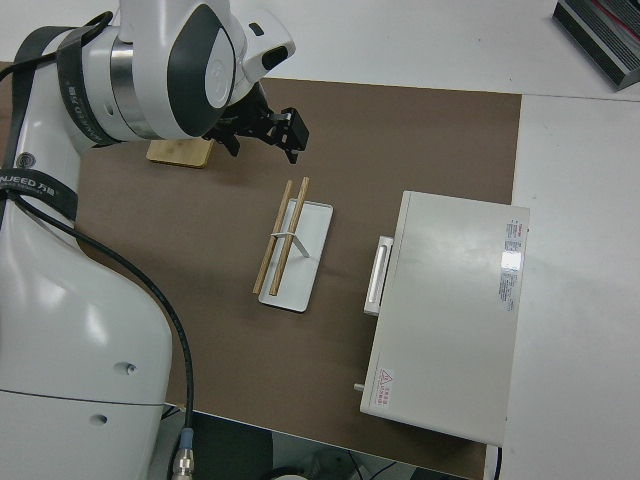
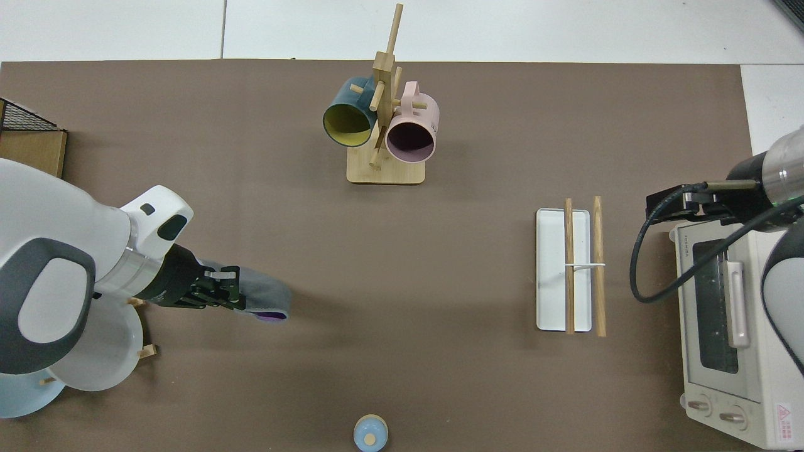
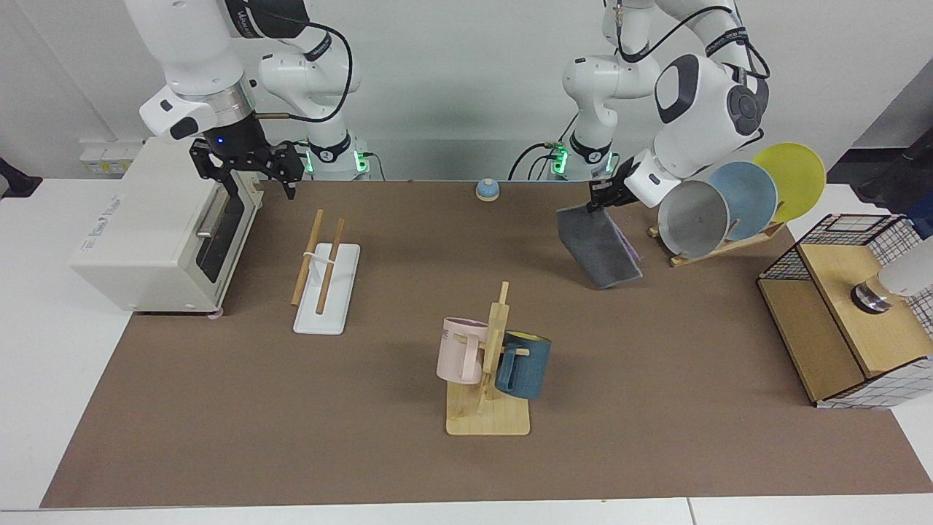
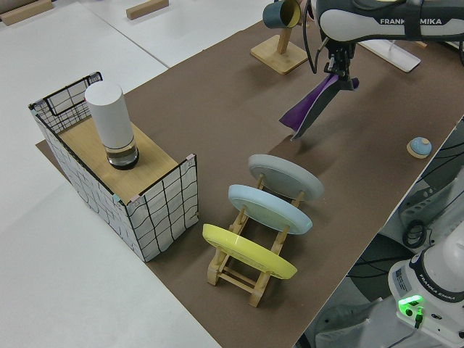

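Note:
A grey cloth with purple underside [image 2: 260,294] hangs from my left gripper [image 2: 226,285], which grips it above the mat at the left; in the right view its purple side [image 4: 308,109] shows. Behind it stands a rack with grey [image 4: 286,174], blue [image 4: 268,212] and yellow [image 4: 246,250] plates. My right gripper [image 1: 283,140], a black assembly, is over the right side by the white toaster oven [image 1: 445,310]; whether it is open or shut is unclear.
A mug tree [image 2: 385,173] holds blue and pink mugs. A white board with two wooden rods [image 2: 550,271] lies at the right. There is a small blue object [image 2: 370,429], and a wire-sided shelf [image 4: 145,167] at the left. The middle of the mat is clear.

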